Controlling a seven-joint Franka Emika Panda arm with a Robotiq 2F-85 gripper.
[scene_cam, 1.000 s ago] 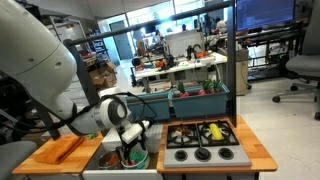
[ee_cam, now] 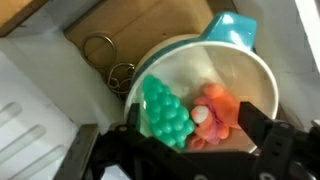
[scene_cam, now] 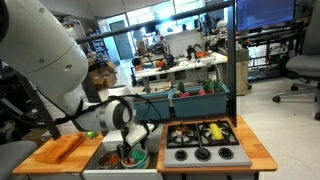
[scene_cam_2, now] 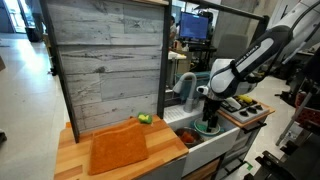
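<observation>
In the wrist view a round teal-rimmed pot with a pale inside and a teal handle holds a bumpy green toy and an orange-and-pink toy. My gripper points down over the pot, its dark fingers spread on either side of the toys. Nothing is visibly clamped between them; how deep the tips reach is unclear. From outside, the arm hangs over the pot inside the white sink basin.
Stove burners with a yellow toy sit on the counter right of the sink. A blue-green basket stands behind. An orange cloth lies on the wooden counter. Sink walls stand close around the pot.
The arm has shifted slightly, with the gripper staying over the pot in the sink. The surrounding objects look unmoved.
</observation>
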